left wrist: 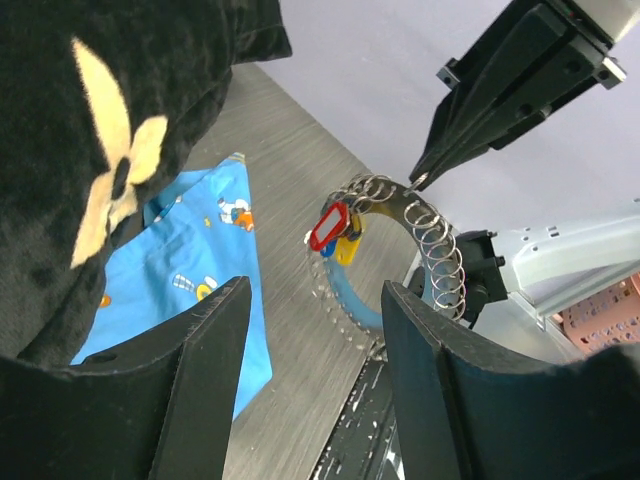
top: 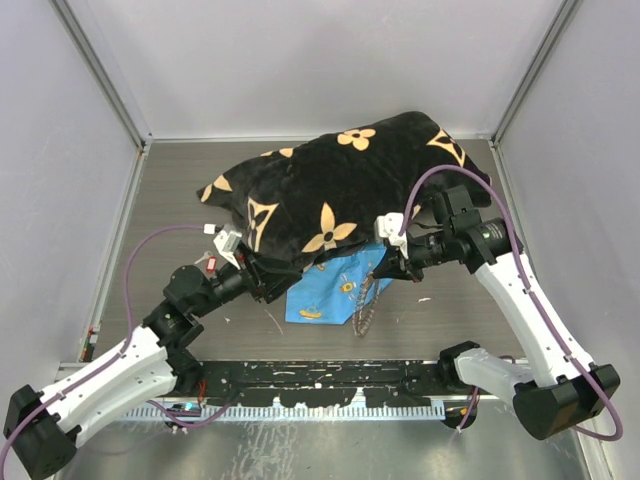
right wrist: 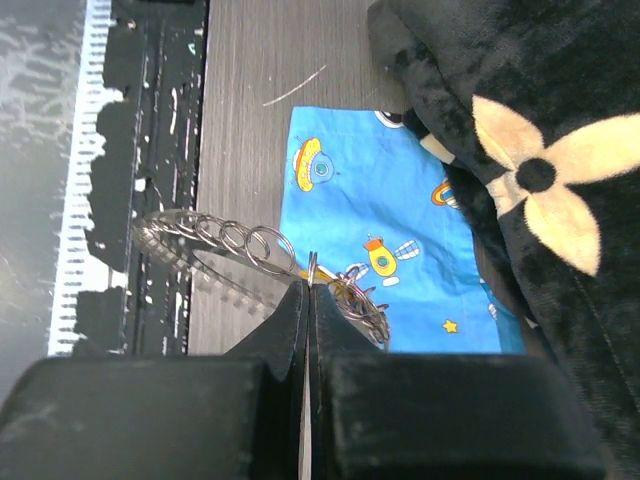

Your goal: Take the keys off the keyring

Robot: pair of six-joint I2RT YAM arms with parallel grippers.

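My right gripper (top: 385,270) is shut, with the coiled keyring (left wrist: 448,262) hanging from its fingertips (right wrist: 300,310) over the blue cloth. A red tag (left wrist: 329,226) and yellow and blue pieces cluster on the ring's left side in the left wrist view. My left gripper (top: 278,280) stands open left of the ring, with nothing between its fingers, pointing toward it.
A black flowered blanket (top: 340,190) fills the back of the bay. The blue cloth (top: 320,295) lies below it. Bare table (top: 180,170) shows at the sides; a dark rail with a white toothed strip runs along the front edge.
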